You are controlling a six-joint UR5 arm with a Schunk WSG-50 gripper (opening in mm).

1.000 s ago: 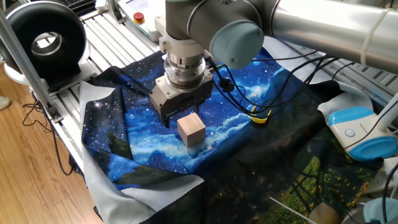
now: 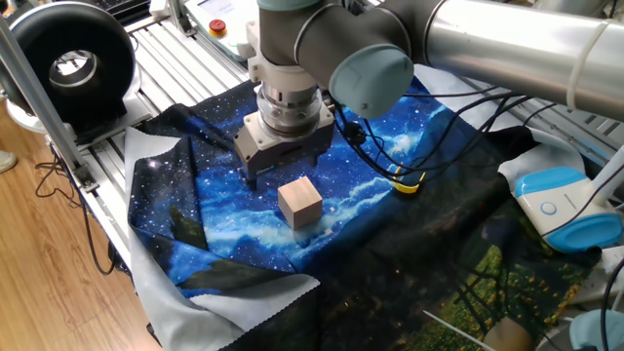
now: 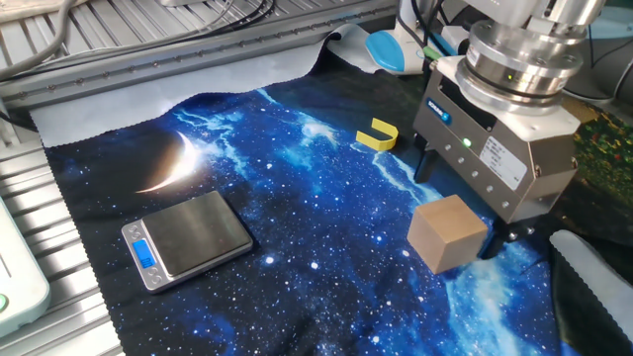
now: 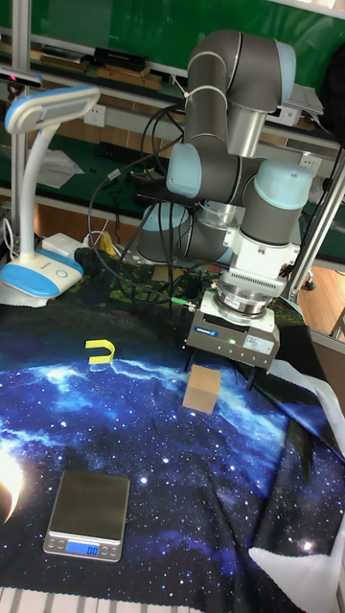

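A plain wooden cube point(image 2: 300, 202) rests on the blue starry cloth point(image 2: 234, 210). The same cube point(image 3: 447, 233) shows in the second exterior view, and the third view has the cube point(image 4: 202, 389) just in front of the hand. My gripper point(image 2: 286, 173) points down close beside the cube, on its far side in the first exterior view. Its dark fingers point(image 3: 423, 164) stand wide apart, so the gripper point(image 3: 459, 204) is open. Nothing shows held between the fingertips, and the cube looks to be outside the fingers. Whether a finger touches the cube cannot be told.
A yellow U-shaped piece point(image 3: 378, 135) lies on the cloth past the cube. A digital scale point(image 3: 210, 233) with an empty plate sits on the open cloth. The white and blue lamp base point(image 2: 565, 208) stands at one side. Cloth folds point(image 2: 185, 255) rise near the edge.
The gripper has shifted only slightly above the cloth, and its left finger now sits a little farther left than about a second ago. The cube has not moved.
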